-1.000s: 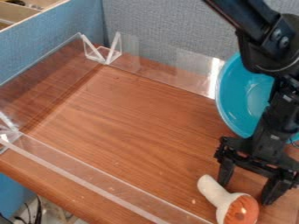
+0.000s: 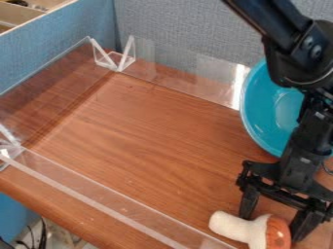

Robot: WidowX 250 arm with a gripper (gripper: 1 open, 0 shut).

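Observation:
A toy mushroom (image 2: 247,230), with a pale stem and an orange cap, lies on its side at the bottom right of the wooden table. My black gripper (image 2: 271,222) is low at the right, its fingers open and reaching down beside and over the mushroom's cap end. Whether they touch the toy is hard to tell.
A turquoise bowl (image 2: 264,112) stands at the back right, partly behind my arm. Clear plastic barriers with white corner brackets (image 2: 113,60) edge the table. The middle and left of the wooden surface (image 2: 130,136) are clear.
My gripper has moved slightly lower and toward the mushroom. The mushroom has rotated, its stem now lying flatter and pointing more to the left.

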